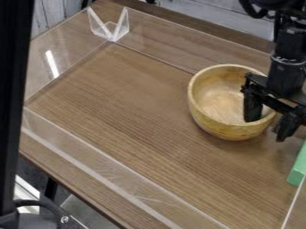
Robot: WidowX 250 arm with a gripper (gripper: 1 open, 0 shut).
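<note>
A pale wooden bowl (209, 102) sits on the right half of the wooden table. My black gripper (267, 111) is at the bowl's right side, with one finger reaching down inside the bowl and the other over its outside, near the right rim. The dark fingers stand apart, with the rim between them.
A green object (298, 165) lies at the right edge, below the gripper. A clear plastic piece (107, 27) is at the back left. Dark equipment fills the left edge. The middle and front of the table are clear.
</note>
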